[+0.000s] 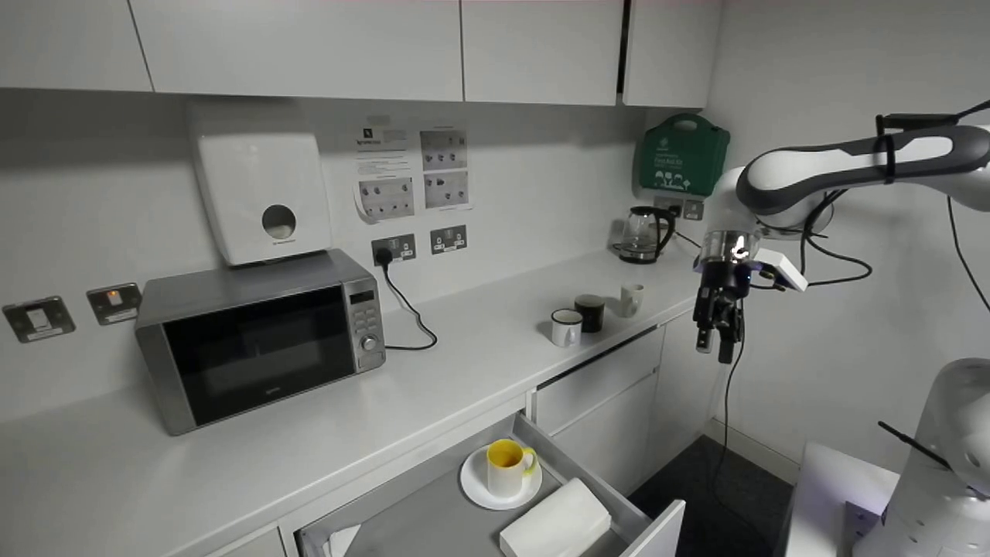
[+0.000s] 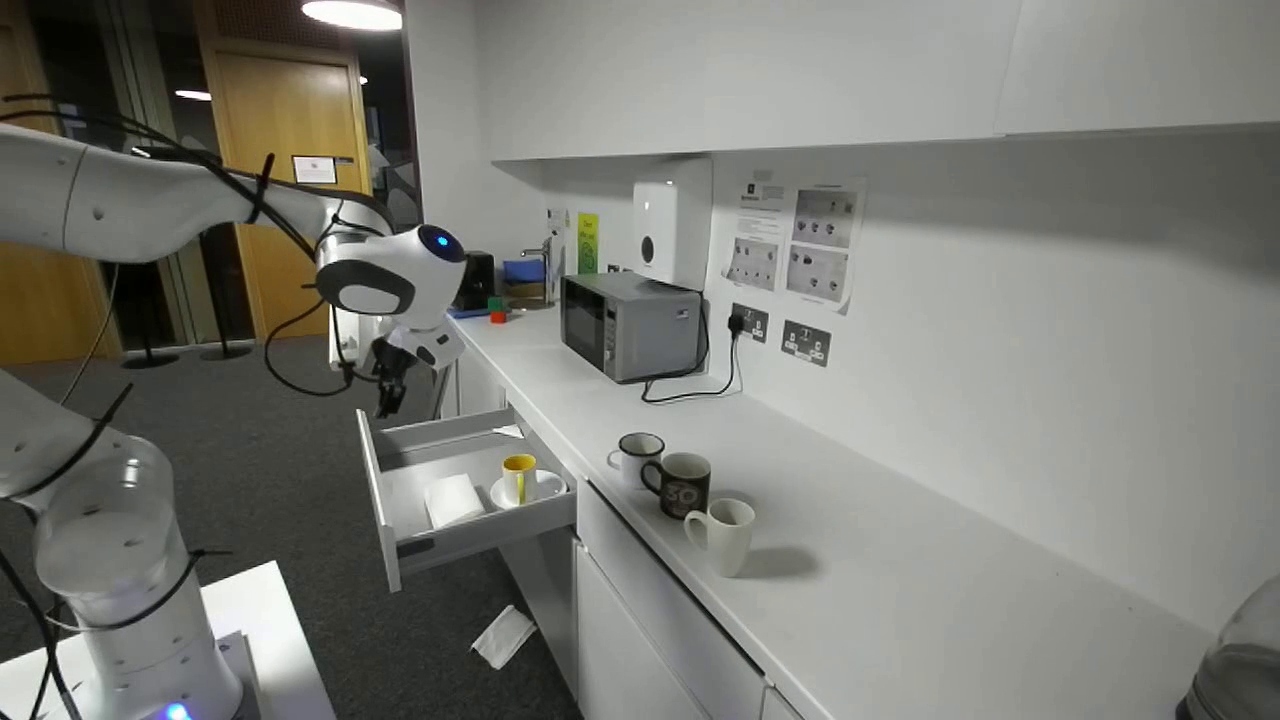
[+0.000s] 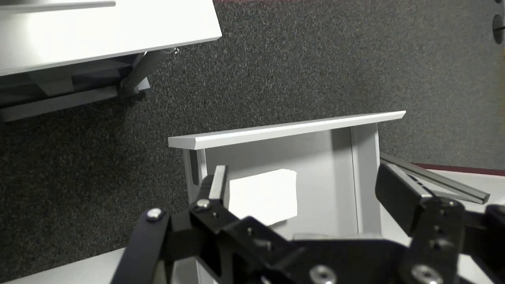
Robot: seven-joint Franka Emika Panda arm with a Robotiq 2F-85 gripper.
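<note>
My gripper (image 1: 715, 348) hangs in the air with its fingers pointing down, away from the counter front. In the wrist view its two fingers are spread wide, with nothing gripped between them. Beneath it in that view is the pulled-out grey drawer (image 3: 319, 189). Inside the drawer, a yellow and white cup (image 1: 506, 472) stands upright on a white saucer (image 1: 475, 483). Beside them lies a white packet (image 1: 554, 521), which also shows in the wrist view. The cup and saucer are not visible there.
On the counter (image 2: 912, 540) stand a white dark-rimmed mug (image 1: 566, 328), a black mug (image 2: 684, 485) and a plain white mug (image 2: 722, 535). A microwave (image 1: 264, 334) is farther along, and a glass kettle (image 1: 640, 234) sits by the corner. White paper (image 2: 504, 636) lies on the floor.
</note>
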